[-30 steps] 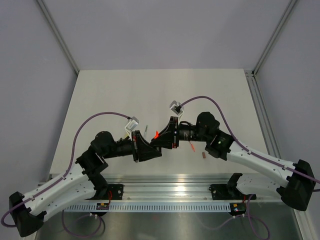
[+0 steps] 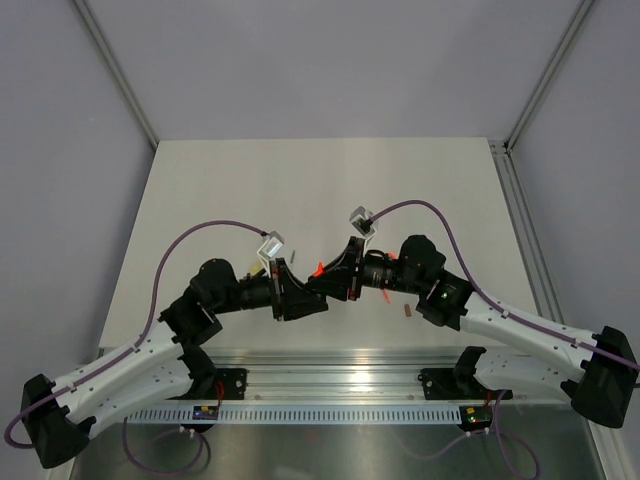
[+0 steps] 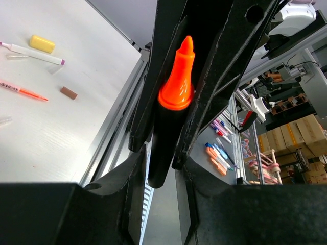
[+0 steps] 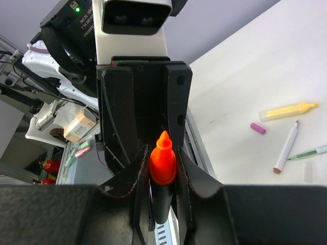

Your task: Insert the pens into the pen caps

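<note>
A pen with a bright orange conical tip [image 3: 176,84] and a dark body [image 3: 163,140] stands between my two grippers, tip uppermost. My right gripper is shut on it, its fingers flanking the pen below the tip. In the left wrist view the dark lower end reaches down between the fingertips of my left gripper, which is also shut around it. The grippers meet just above the table's front middle, and in the top view only the orange tip [image 2: 319,269] shows. Where each finger touches the dark body is partly hidden.
Loose on the white table lie a yellow highlighter [image 4: 288,111], a purple cap [image 4: 258,128], a white marker [image 4: 285,147], a yellow cap [image 3: 42,44], a purple-ended pen [image 3: 33,53], an orange pen [image 3: 23,91] and a brown cap [image 3: 68,93]. The back is clear.
Both grippers have shifted slightly right and a little towards the front edge, with the orange tip moving along. They stay close together.
</note>
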